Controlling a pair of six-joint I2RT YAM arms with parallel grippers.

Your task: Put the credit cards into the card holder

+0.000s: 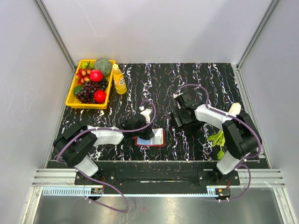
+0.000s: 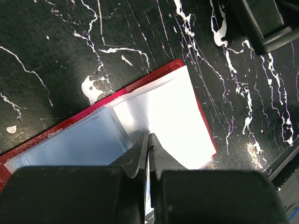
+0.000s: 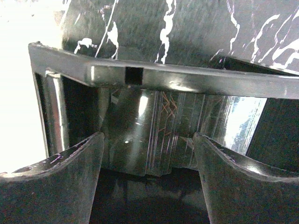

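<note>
The red card holder [image 1: 160, 142] lies open near the front centre, its pale blue and white sleeves showing in the left wrist view [image 2: 70, 144]. My left gripper is shut over it, its tips at the sleeves, nothing visible between them. My right gripper is open above a black box [image 3: 196, 79] in the right-centre, with its fingers over clear, glossy layered items [image 3: 126, 130] inside; whether these are cards I cannot tell.
A yellow fruit basket [image 1: 70, 98] and an orange bottle [image 1: 120, 82] stand at the back left. A green-and-white vegetable [image 1: 217, 140] lies at the right edge. The back centre is clear.
</note>
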